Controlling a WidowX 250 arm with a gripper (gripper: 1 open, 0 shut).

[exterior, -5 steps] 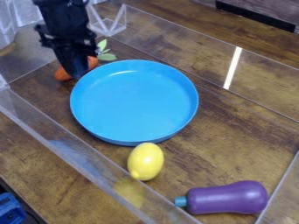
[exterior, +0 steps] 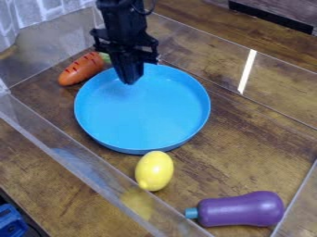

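The black gripper [exterior: 124, 63] hangs over the back left rim of a blue plate [exterior: 141, 111], its fingers pointing down; I cannot tell how far they are apart or whether anything is between them. An orange carrot with a green top [exterior: 82, 68] lies left of the plate, partly behind the gripper. A yellow lemon [exterior: 154, 169] lies in front of the plate, and a purple eggplant toy [exterior: 240, 209] lies at the front right.
Clear plastic walls border the wooden table [exterior: 247, 130], with one running diagonally along the left front. The table right of the plate is bare. A blue object [exterior: 10, 222] shows at the bottom left corner.
The gripper has moved right, from over the carrot to over the plate's back edge. More of the carrot now shows. The plate, lemon and eggplant are unchanged.
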